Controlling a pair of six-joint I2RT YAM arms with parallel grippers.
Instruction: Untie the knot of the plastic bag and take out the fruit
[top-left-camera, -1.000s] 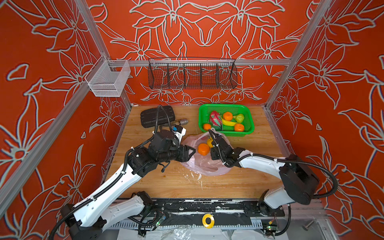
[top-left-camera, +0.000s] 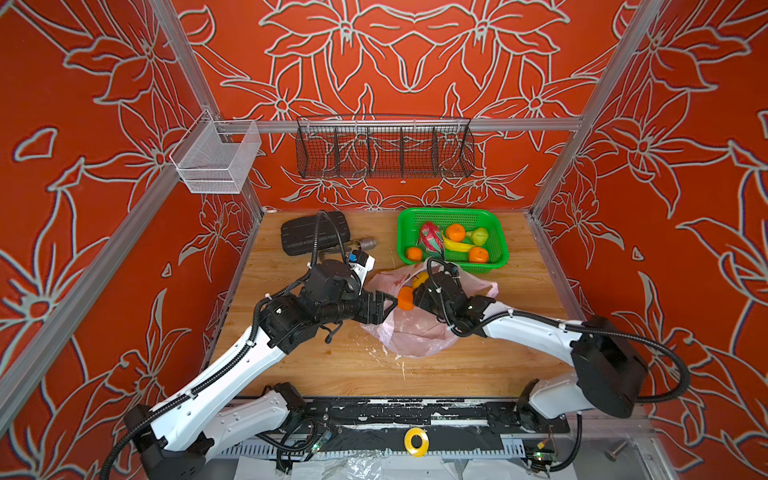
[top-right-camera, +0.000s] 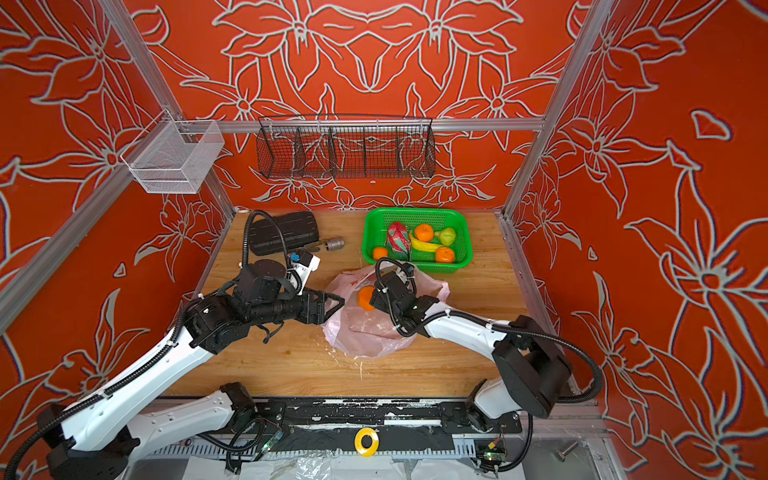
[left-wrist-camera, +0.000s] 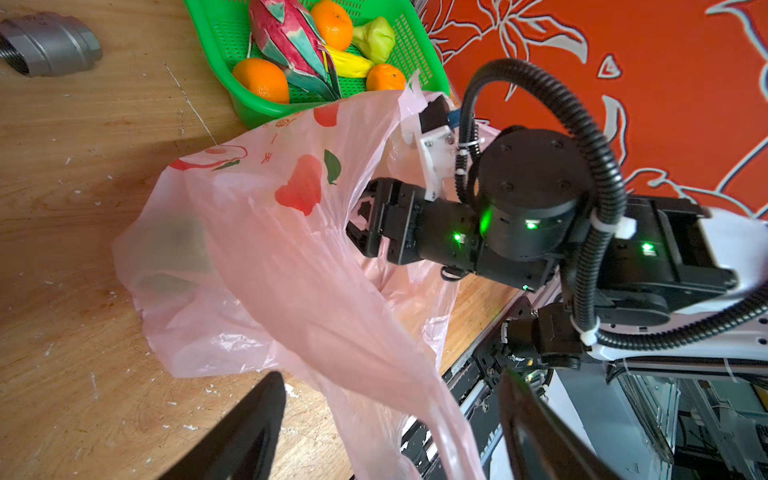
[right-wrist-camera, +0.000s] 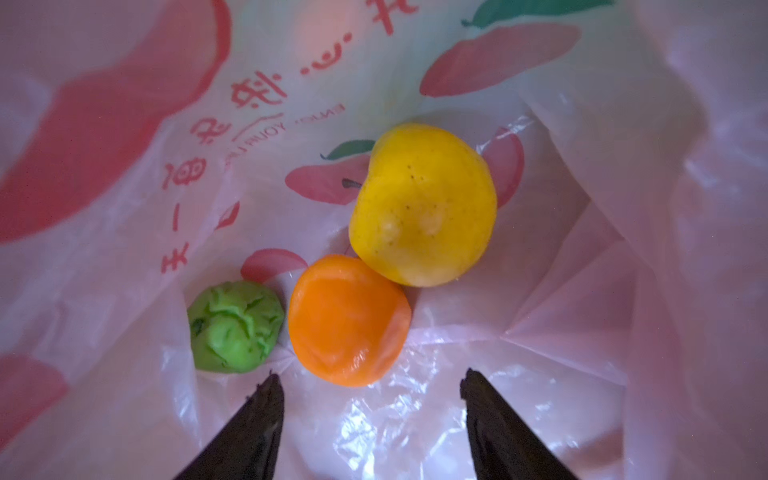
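The pink plastic bag (left-wrist-camera: 264, 280) lies open on the table. Inside it, in the right wrist view, are a yellow fruit (right-wrist-camera: 424, 208), an orange fruit (right-wrist-camera: 348, 320) and a green fruit (right-wrist-camera: 232, 328). My right gripper reaches into the bag just short of the orange fruit, open, nothing between its fingers. My left gripper is at the bag's left side, open, with a loose pink strip of plastic running between its blurred fingers.
A green basket (top-left-camera: 500, 240) of several fruits stands behind the bag. A black case (top-left-camera: 312, 232) and a metal fitting (left-wrist-camera: 56, 44) lie at the back left. A wire rack (top-left-camera: 384, 160) hangs on the back wall. The table front is clear.
My right gripper has moved slightly left over the bag since about a second ago in the top left view. The left arm is nearly still.
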